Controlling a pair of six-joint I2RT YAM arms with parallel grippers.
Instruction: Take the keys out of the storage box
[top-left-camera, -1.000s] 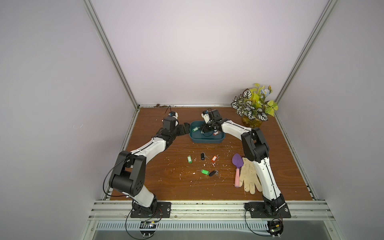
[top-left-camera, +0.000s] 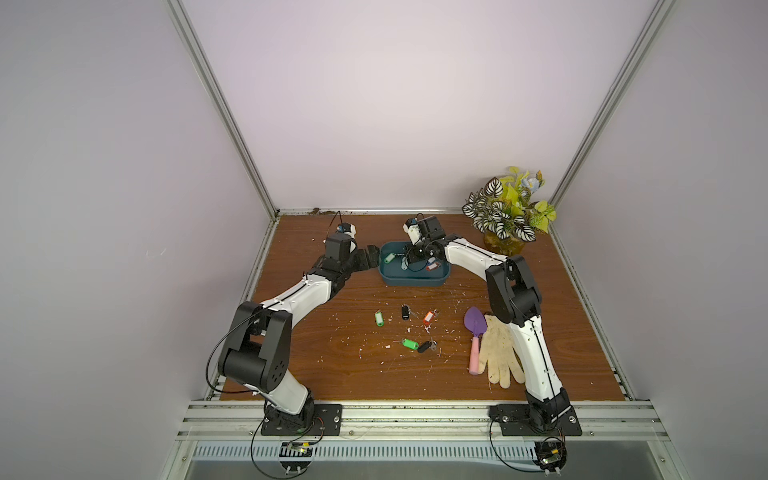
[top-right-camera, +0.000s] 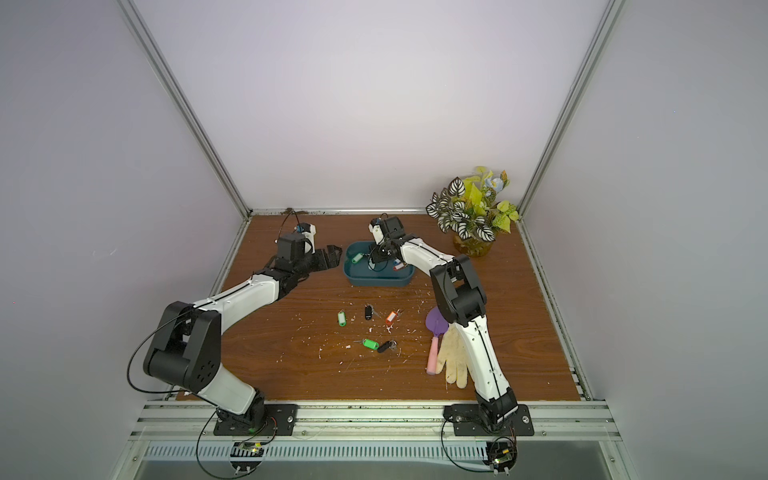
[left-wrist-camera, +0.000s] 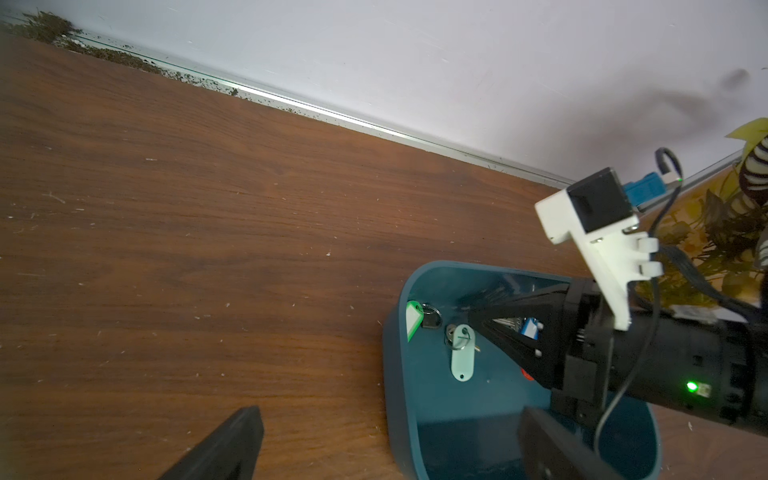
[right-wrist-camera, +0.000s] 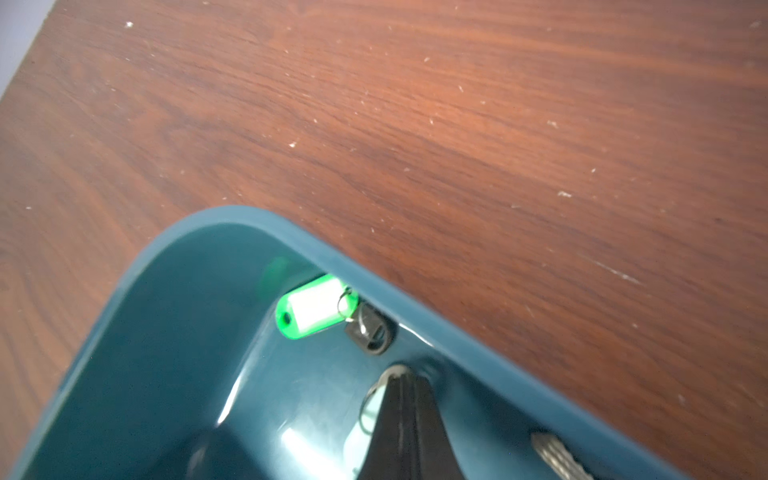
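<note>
The teal storage box (left-wrist-camera: 396, 376) stands at the back middle of the table. In the right wrist view, my right gripper reaches down inside it, shut, its fingertips together with nothing between them. A pale green key tag with key (left-wrist-camera: 462, 364) lies on the box floor just outside those fingers, partly hidden by them in that view. A bright green key tag (right-wrist-camera: 317, 306) with a dark key fob (right-wrist-camera: 369, 328) rests by the box wall. Left of the box, my left gripper stands open and empty, its two fingers far apart.
On the table in front lie several removed-looking items: green tags (top-left-camera: 379, 318), black fobs (top-left-camera: 405, 312) and an orange tag (top-left-camera: 429, 317). A trowel (top-left-camera: 475, 322), a glove (top-left-camera: 499, 352) and a potted plant (top-left-camera: 502, 244) occupy the right side. The back left is clear.
My right gripper has shifted very slightly within the box, and the tags beside it look slightly displaced. Its fingers have closed right next to the pale green key tag without catching it. The left arm and the items on the table stay put.
</note>
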